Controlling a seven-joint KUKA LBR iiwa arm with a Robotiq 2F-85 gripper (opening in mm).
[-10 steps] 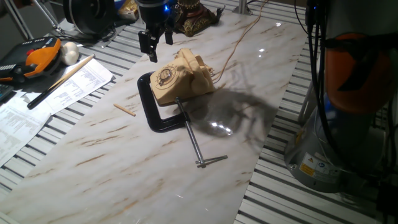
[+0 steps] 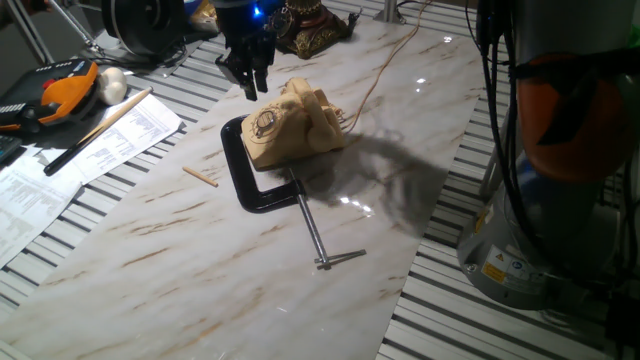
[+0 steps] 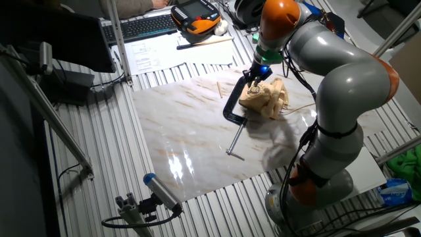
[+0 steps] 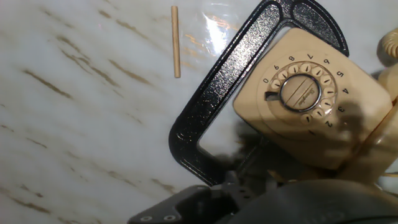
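A cream rotary telephone (image 2: 290, 130) stands on the marble-patterned board, its dial facing up in the wrist view. Around its dial-side corner lies a black C-clamp (image 2: 239, 165), whose steel screw and cross handle stretch toward the board's front. The phone body (image 4: 286, 93) lies within or over the clamp frame (image 4: 214, 87). Above the dial end of the phone hangs my gripper (image 2: 257, 93), pointing down, its fingers apart with nothing visible between them. In the wrist view the dark fingers (image 4: 231, 185) show only partly at the bottom edge, clear of the dial.
A thin wooden stick (image 2: 199, 176) lies left of the clamp. An ornate dark base (image 2: 312, 30) stands behind the phone, and a tan cord (image 2: 385, 65) runs back from it. Papers and an orange-black device (image 3: 195, 17) sit beyond the board. The board's front (image 3: 158, 131) is clear.
My gripper has turned and shifted slightly over the phone; the gap between its fingers looks narrower in exterior view 1. The shadow on the board has moved. Phone and clamp stay put.
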